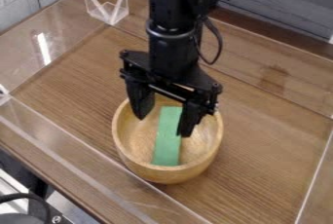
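A wooden bowl point(138, 150) sits in the lower middle of the table with a green rectangular block point(168, 138) lying inside it. My black gripper point(160, 102) hangs over the back part of the bowl, its two fingers spread open on either side, above the block's far end. The arm rises from it to the top of the view and hides part of the table behind.
The wooden table point(267, 160) is mostly clear around the bowl. A clear plastic object point(109, 4) stands at the back left. Dark cables show at the lower left corner.
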